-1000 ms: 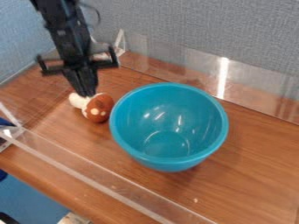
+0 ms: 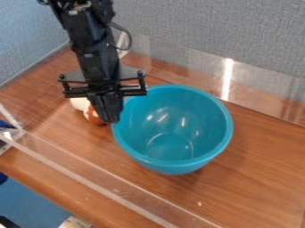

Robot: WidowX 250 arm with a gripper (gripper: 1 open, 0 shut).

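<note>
My gripper (image 2: 109, 114) hangs from the black arm just left of the teal bowl (image 2: 172, 134), low over a toy mushroom (image 2: 82, 103) with a white stem and brown cap, which it mostly hides. Its fingertips are dark and overlap the cap, so I cannot see whether anything is between them.
The wooden table (image 2: 238, 191) is clear to the right and front. A clear panel runs along the back below the grey wall. The end of a clear plastic panel (image 2: 7, 134) sits at the left edge.
The arm and gripper have come down to the mushroom, now largely covering it. The bowl has stayed in place.
</note>
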